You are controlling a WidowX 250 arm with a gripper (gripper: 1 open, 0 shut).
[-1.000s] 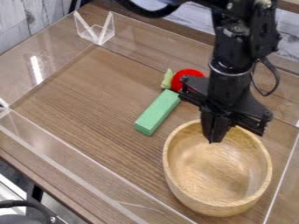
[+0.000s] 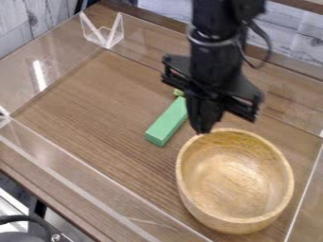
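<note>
My gripper [image 2: 207, 123] is a dark mechanism hanging at the centre right, just above the back rim of a large pale wooden bowl [image 2: 233, 189]. Its fingertips look close together, with nothing visible between them. A green block [image 2: 165, 124] lies on the wooden table to the left of the bowl, partly behind the gripper. A small yellow-green item [image 2: 178, 93] shows at the gripper's edge, mostly hidden.
A clear acrylic corner piece stands at the back left. The left and middle of the table [image 2: 76, 113] are clear. A dark cable lies at the lower left edge. A raised rim runs along the back.
The arm has moved left and up, now covering a red object and most of the yellow-green item. The bowl and green block have stayed in place.
</note>
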